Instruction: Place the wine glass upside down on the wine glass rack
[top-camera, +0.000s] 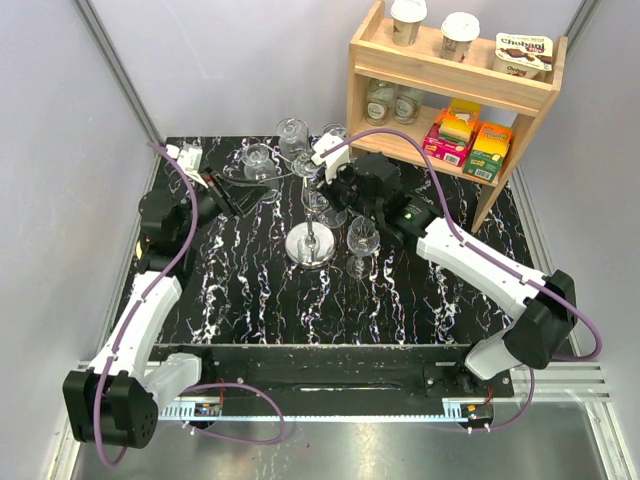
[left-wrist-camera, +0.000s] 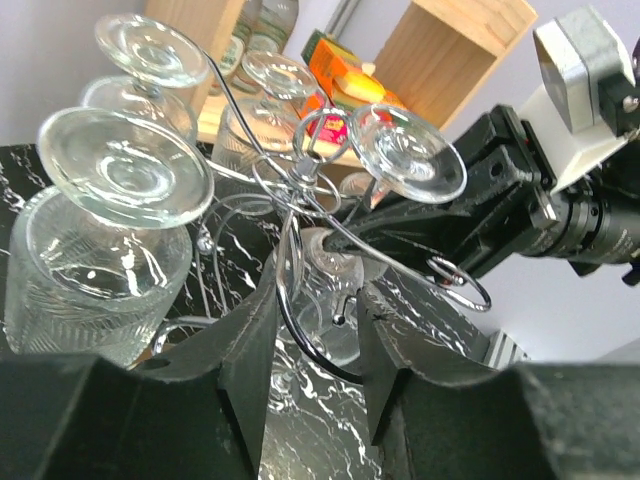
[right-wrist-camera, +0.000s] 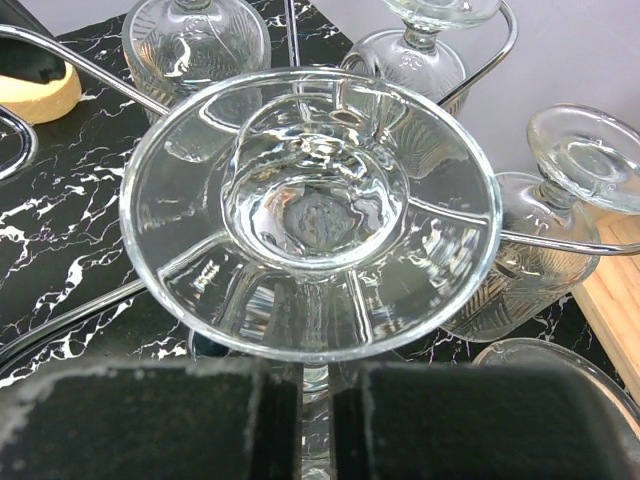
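The chrome wine glass rack (top-camera: 310, 247) stands mid-table with several upside-down glasses hanging from its wire arms. My right gripper is shut on the stem of a clear wine glass (right-wrist-camera: 318, 215), whose round foot faces up. Its foot (left-wrist-camera: 408, 155) also shows in the left wrist view, close to the rack's wires; its bowl is hard to separate from other glass there. My left gripper is open at the rack's left side, fingers either side of a curved wire arm (left-wrist-camera: 310, 340). Whether they touch the wire I cannot tell.
Another wine glass (top-camera: 362, 237) stands upright on the table right of the rack base. At the back right, a wooden shelf (top-camera: 450, 70) holds cups, jars and boxes. The front of the black marbled table (top-camera: 290, 315) is clear.
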